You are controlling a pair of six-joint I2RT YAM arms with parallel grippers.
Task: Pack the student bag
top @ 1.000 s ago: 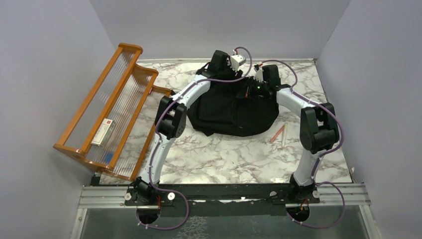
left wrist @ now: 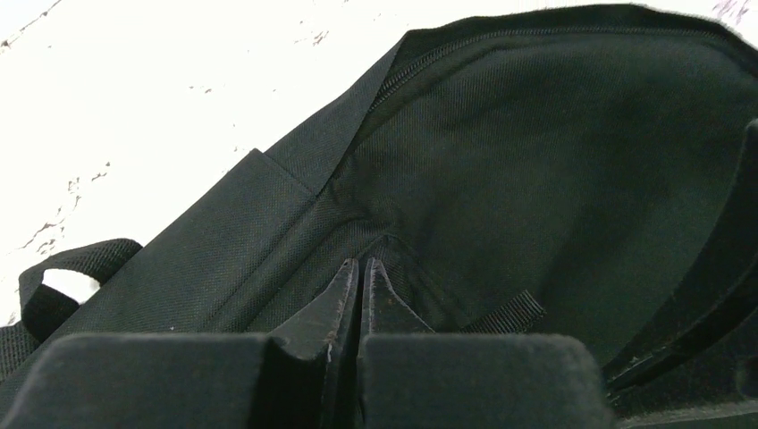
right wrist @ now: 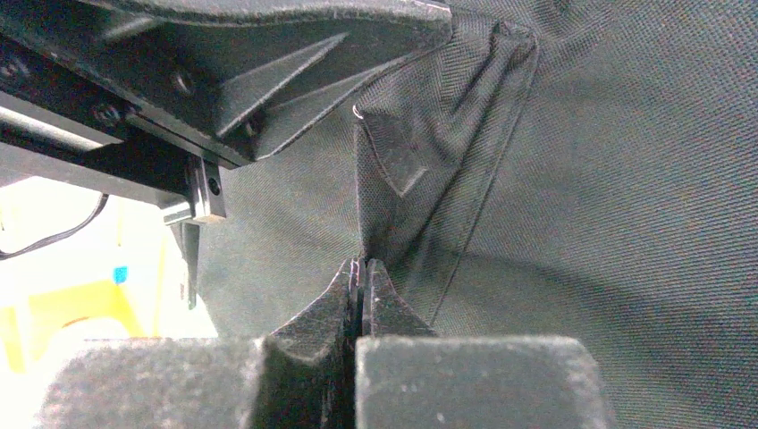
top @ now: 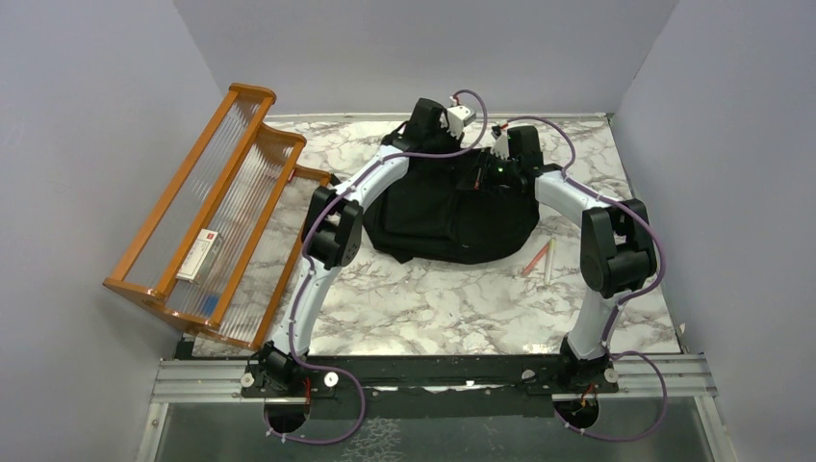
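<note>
The black student bag point(top: 443, 226) lies flat at the back middle of the marble table. Both arms reach over its upper part. In the left wrist view my left gripper is shut, its tips over the black cloth near a zipper edge point(left wrist: 501, 40) and a short strap end. In the right wrist view my right gripper is shut at the lower end of a folded black fabric flap point(right wrist: 380, 179); whether cloth is between its fingertips I cannot tell. Part of the other arm's black hardware fills the upper left of that view.
A wooden rack point(top: 191, 183) with clear panels and a white box point(top: 198, 255) stands at the left. A red stick point(top: 535, 258) and a pale stick point(top: 549, 262) lie right of the bag. The front of the table point(top: 443, 318) is clear. Walls bound the sides and back.
The left arm has shifted very slightly over the bag. The right arm and the bag look unchanged.
</note>
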